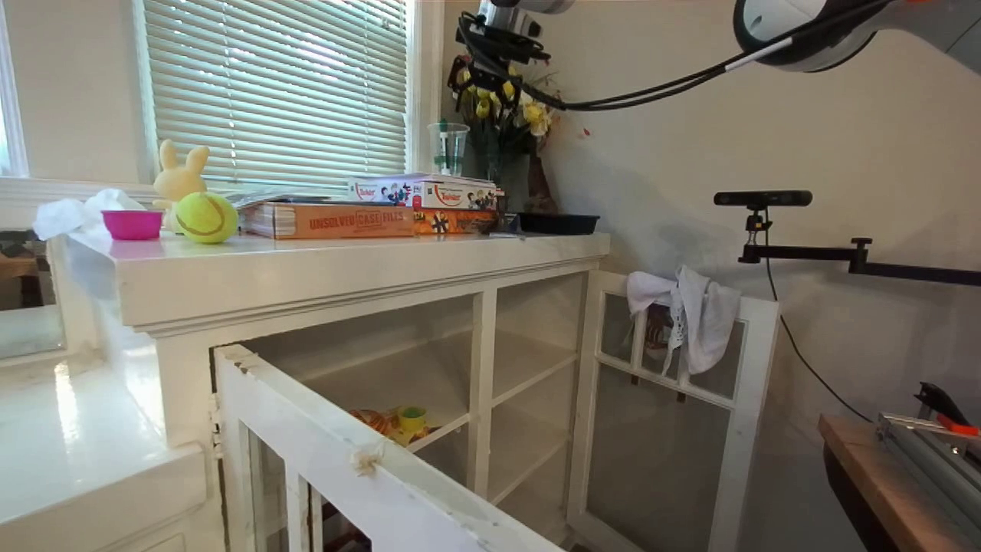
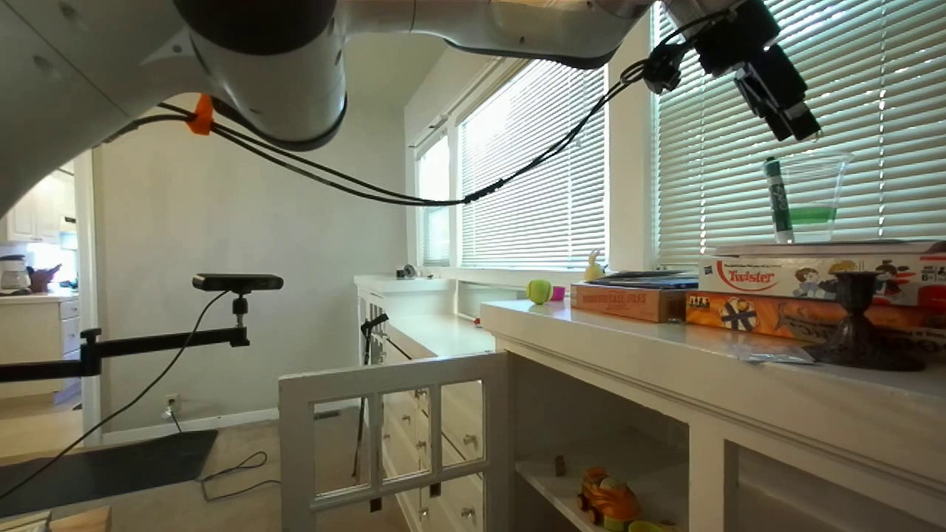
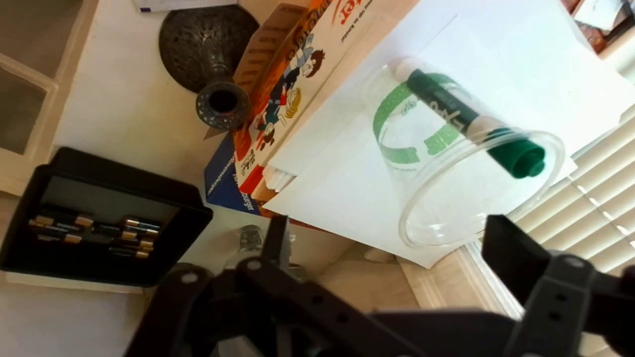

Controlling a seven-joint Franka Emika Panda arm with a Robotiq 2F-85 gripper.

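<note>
A clear plastic cup with a green print stands upright on the stacked game boxes, and a green marker leans inside it. In exterior view 2 the same cup and marker are seen from the side. My gripper is open with nothing between its fingers, the cup's rim lying ahead of it in the wrist view. Seen from outside, the gripper hangs above the cup, apart from it; in exterior view 2 its fingertips are just over the rim.
The Twister box forms the top of the stack. Beside it stand a dark metal candlestick and a black tray holding several batteries. A flower vase is close behind the gripper. Both cabinet doors hang open below.
</note>
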